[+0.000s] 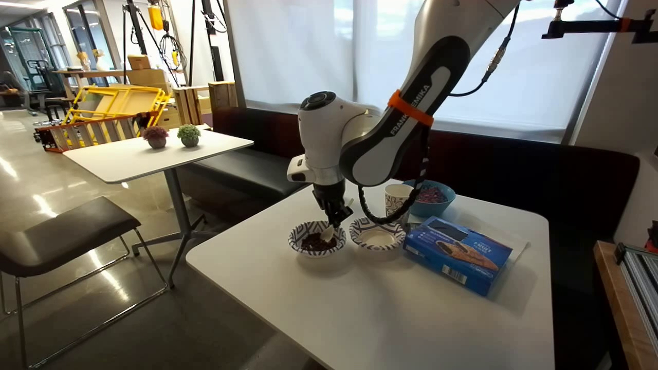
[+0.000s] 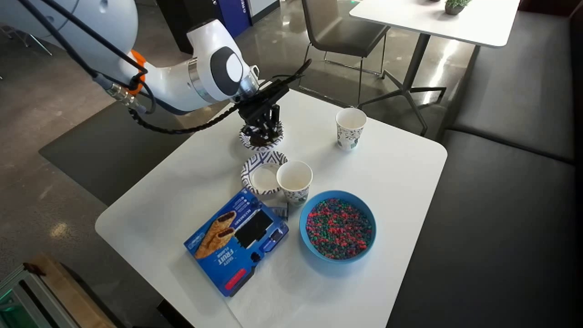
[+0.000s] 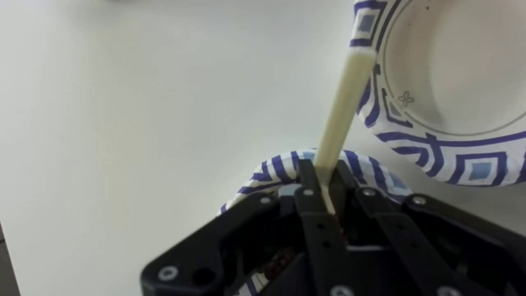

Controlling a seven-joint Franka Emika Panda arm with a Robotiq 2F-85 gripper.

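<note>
My gripper is shut on a pale spoon (image 3: 345,106), whose handle sticks out past the fingertips in the wrist view. In exterior view 1 the spoon's bowl end (image 1: 327,234) points down into a patterned paper bowl (image 1: 297,245) with dark reddish-brown contents (image 1: 315,243). Whether the spoon touches the contents is hard to tell. Close beside it stands a second patterned bowl (image 1: 377,246), which looks empty apart from a few specks in the wrist view (image 3: 478,64). From exterior view 2 my gripper (image 2: 262,136) covers much of the filled bowl (image 2: 279,132).
A blue box (image 2: 224,251) lies near the second bowl. One paper cup (image 2: 295,183) stands against that bowl's side, another (image 2: 350,128) stands farther off. The blue bowl (image 2: 372,232) holds colourful bits. Bare tabletop (image 1: 296,296) lies in front of the bowls.
</note>
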